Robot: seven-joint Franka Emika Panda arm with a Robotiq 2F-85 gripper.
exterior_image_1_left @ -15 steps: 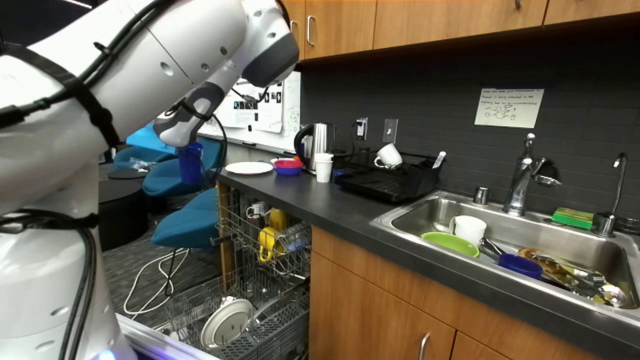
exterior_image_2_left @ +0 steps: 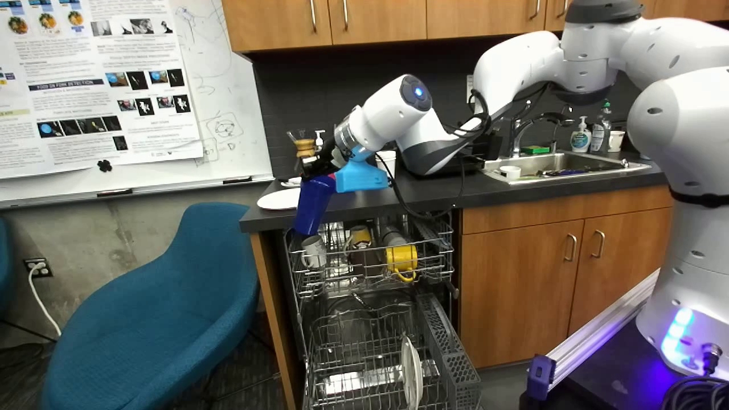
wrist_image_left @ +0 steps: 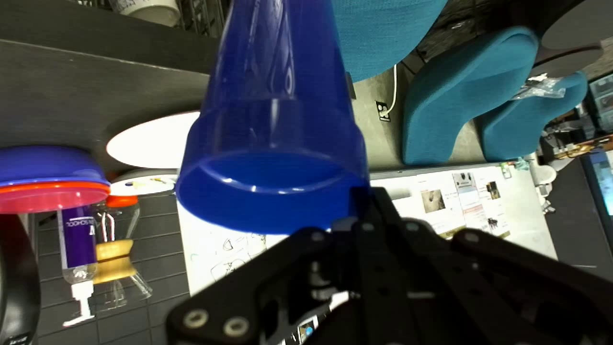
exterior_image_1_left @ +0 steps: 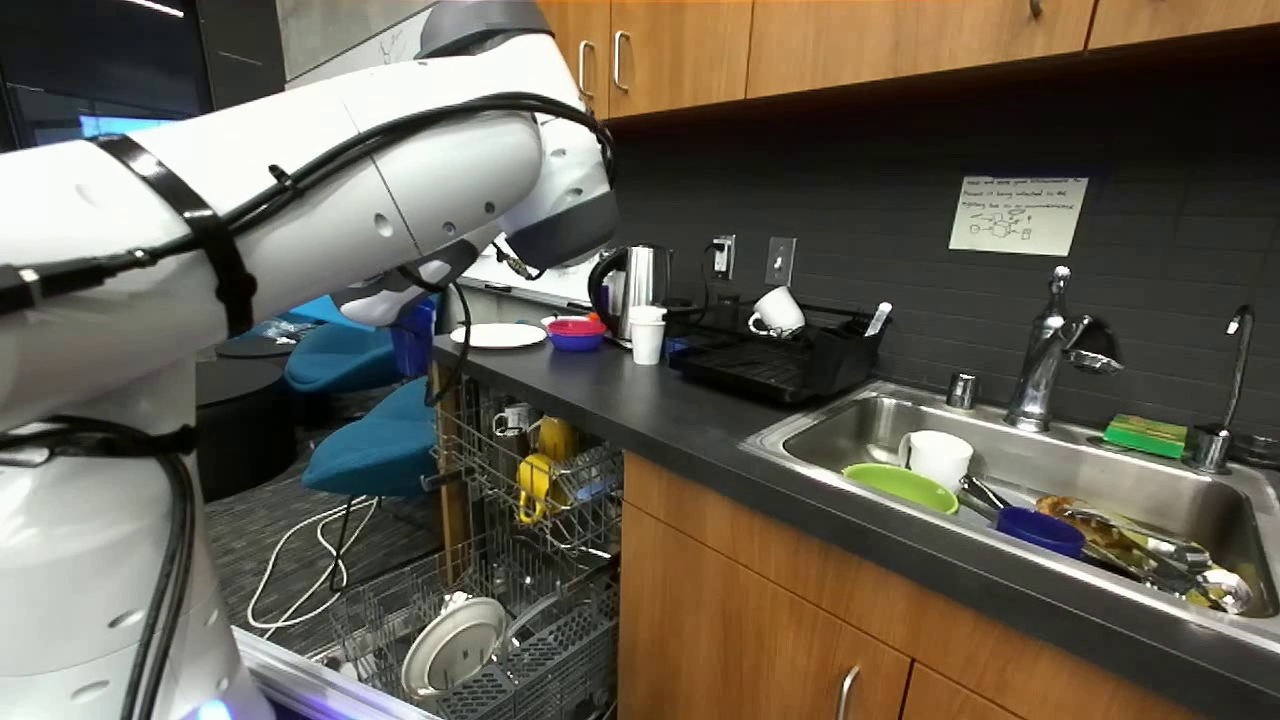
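A dark blue plastic cup (exterior_image_2_left: pixel 312 208) hangs tilted from my gripper (exterior_image_2_left: pixel 321 167) above the left front of the dishwasher's upper rack (exterior_image_2_left: pixel 342 277). The wrist view shows its open mouth facing the camera, and my gripper is shut on the cup's thin rim at one side. Only part of the cup (exterior_image_1_left: pixel 416 334) shows beyond the arm in exterior view 1. Mugs stand in the upper rack, among them a yellow mug (exterior_image_2_left: pixel 401 259) and a white mug (exterior_image_2_left: pixel 314 252). The lower rack (exterior_image_2_left: pixel 355 341) holds a white plate (exterior_image_2_left: pixel 410 372).
A white plate (exterior_image_1_left: pixel 499 336), stacked bowls (exterior_image_1_left: pixel 577 335), white cups (exterior_image_1_left: pixel 647 335) and a kettle (exterior_image_1_left: pixel 645 282) crowd the counter near the arm. The sink (exterior_image_1_left: pixel 882 420) holds dishes. A teal chair (exterior_image_2_left: pixel 164 307) stands left of the dishwasher.
In exterior view 1, the arm has lowered and shifted right, bringing the blue cup closer to the counter's end. The cup remains held.
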